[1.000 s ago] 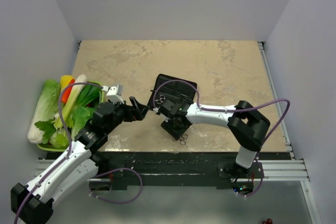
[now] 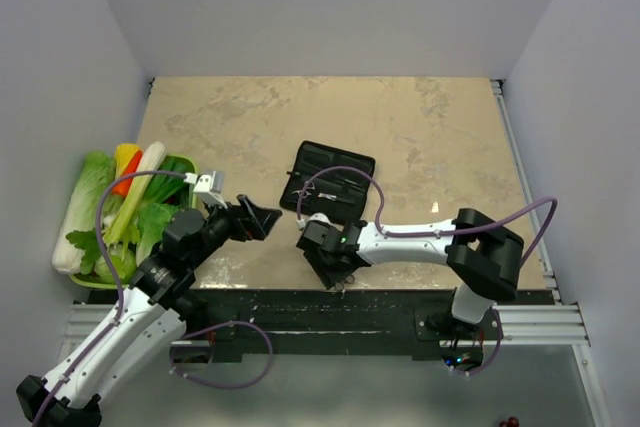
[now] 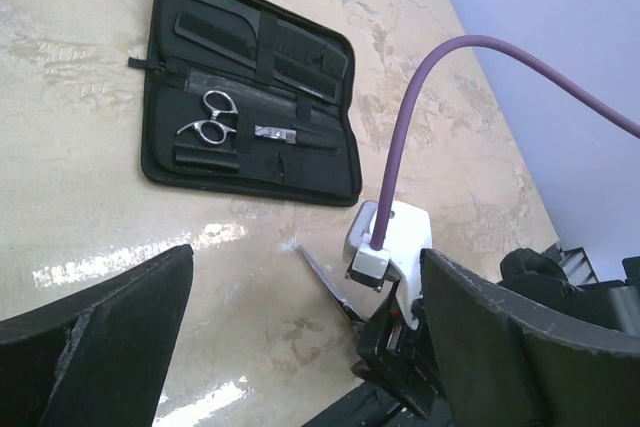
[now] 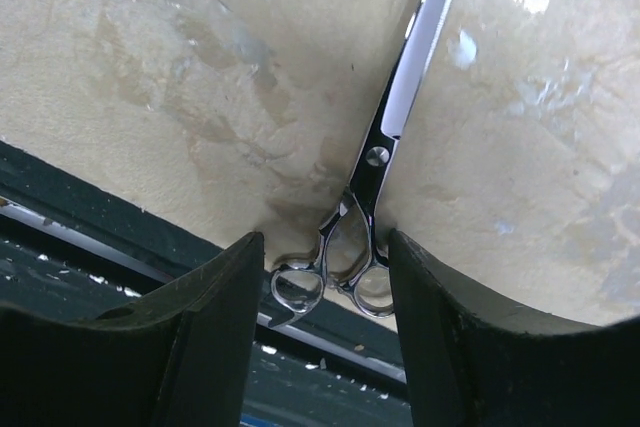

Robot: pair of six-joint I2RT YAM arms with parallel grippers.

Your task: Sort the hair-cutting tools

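On the table near its front edge lies a pair of loose scissors (image 4: pixel 378 155), its handle rings toward the edge in the right wrist view. Over those rings stands my right gripper, open, with a finger on either side and the rings between them. A black tool case (image 3: pixel 250 87) lies unfolded behind it, holding combs (image 3: pixel 217 39) and another pair of scissors (image 3: pixel 215 125) in its straps. My left gripper (image 2: pixel 262 218), open and empty, hovers left of the case. The right arm hides most of the loose scissors from above.
A green basket (image 2: pixel 95 281) heaped with vegetables stands at the far left. The dark front rail (image 2: pixel 300 322) runs just beyond the table edge. Bare tabletop (image 2: pixel 440 137) spreads behind and to the right of the case.
My right gripper has moved toward the front edge and slightly left, now covering more of the loose scissors' handles. The left gripper has shifted slightly, staying open.
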